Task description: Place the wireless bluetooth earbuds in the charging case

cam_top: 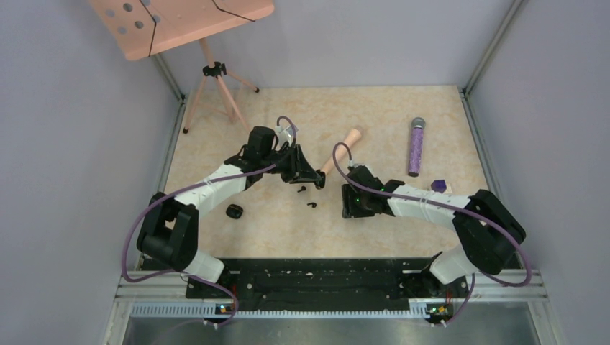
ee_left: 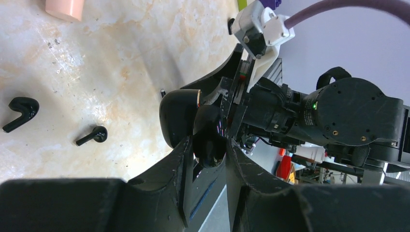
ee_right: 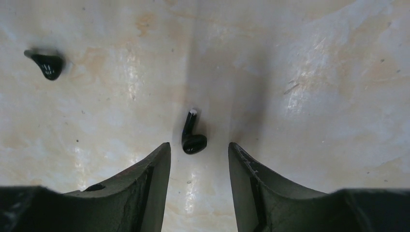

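My left gripper is shut on the black charging case (ee_left: pixel 176 116), whose lid stands open, held above the table near the middle (cam_top: pixel 316 180). My right gripper is part open and hangs low over a small black earbud (ee_right: pixel 194 142), which sits between and slightly beyond its fingertips. Another dark earbud piece (ee_right: pixel 44 63) lies further up-left in the right wrist view. In the left wrist view two black earbud pieces (ee_left: pixel 21 113) lie on the table.
A peach cylinder (cam_top: pixel 352 136) lies behind the grippers, a purple microphone (cam_top: pixel 416 147) at back right, a small purple object (cam_top: pixel 439 185) by the right arm. A black oval object (cam_top: pixel 234 211) lies at left. A peach stand (cam_top: pixel 223 93) stands back left. The front middle is clear.
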